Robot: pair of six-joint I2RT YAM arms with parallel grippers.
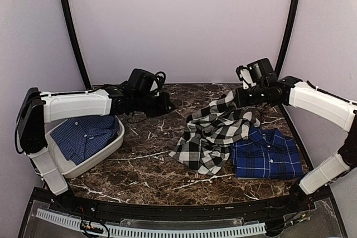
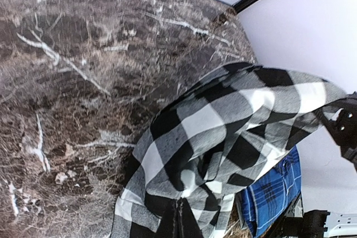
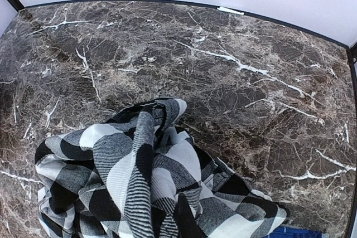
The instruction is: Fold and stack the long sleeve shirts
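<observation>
A black-and-white checked shirt (image 1: 215,132) lies crumpled in the middle of the table. Its far right part is raised in a ridge toward my right gripper (image 1: 236,100), which is shut on the cloth; in the right wrist view a fold of the checked shirt (image 3: 139,176) rises to the dark fingertips (image 3: 183,215). My left gripper (image 1: 172,106) hangs to the left of the shirt, apart from it. The left wrist view shows that gripper's fingers (image 2: 172,224) pressed together with nothing between them. A folded blue plaid shirt (image 1: 268,157) lies at the right front, buttons up.
A white bin (image 1: 100,157) at the left holds a dark blue patterned shirt (image 1: 83,137), partly under my left arm. Bare marble table (image 1: 150,163) shows between the bin and the checked shirt. Walls close in the back and sides.
</observation>
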